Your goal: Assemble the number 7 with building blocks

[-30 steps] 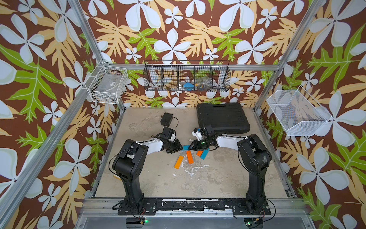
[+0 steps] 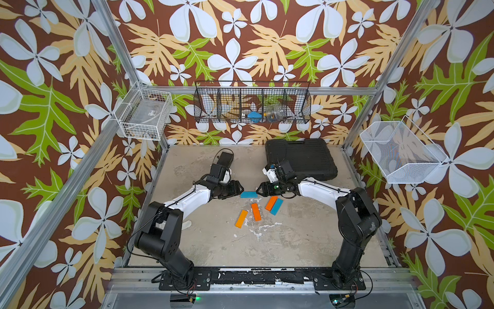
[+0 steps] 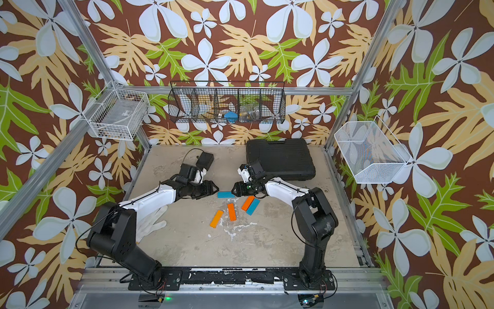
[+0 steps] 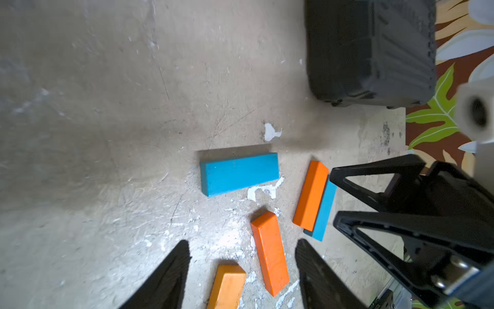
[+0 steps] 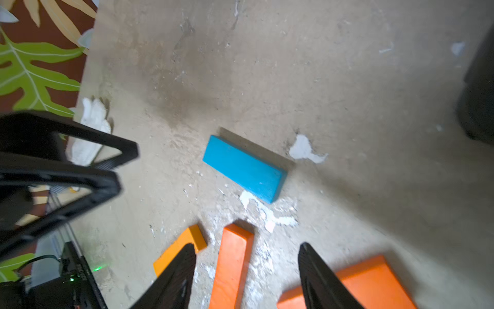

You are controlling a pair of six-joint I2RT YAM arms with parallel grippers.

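A blue block (image 4: pixel 241 173) lies flat on the table, nearly crosswise, between the two grippers. My left gripper is open and empty, off the block's left end. On the other side my right gripper stands open, also with nothing between its fingers. In front of the blue block lies an orange block (image 2: pixel 256 211), pointing toward the table's front. Left of that is a slanted yellow-orange block (image 2: pixel 240 219). To the right, another orange block (image 2: pixel 271 203) rests side by side with a second blue block (image 2: pixel 276 207), both slanted.
A black case (image 2: pixel 301 158) takes up the back right of the table. A small black box (image 3: pixel 204 160) sits behind my left gripper. A white glove (image 3: pixel 150 225) lies at the left. The front of the table is clear.
Both grippers have drawn apart from the ends of the blue block, and the arms have swung outward. Over the last second that block has shifted slightly toward the back. The other blocks look unmoved.
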